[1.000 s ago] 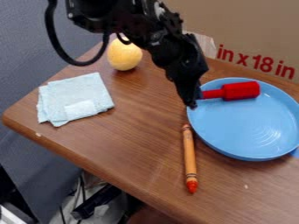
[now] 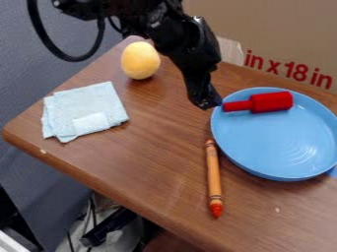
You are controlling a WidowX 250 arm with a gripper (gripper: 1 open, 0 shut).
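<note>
The black gripper (image 2: 206, 98) hangs above the table, just left of the upper part of a blue plate (image 2: 274, 153); whether its fingers are open or shut is unclear. A red roller-like object (image 2: 269, 101) lies on the plate's back rim area. An orange crayon (image 2: 214, 181) lies left of the plate toward the front. A folded pale cloth (image 2: 85, 112) is on the left of the table, and a yellow egg-shaped object (image 2: 141, 60) stands at the back left, behind the arm.
The wooden table (image 2: 138, 172) has bare space at its centre and front left. A cardboard box (image 2: 277, 39) stands along the back. The table's left edge drops to a grey floor area with clutter below.
Over the last second the gripper has moved slightly up and left from beside the red object. The objects on the table look unmoved.
</note>
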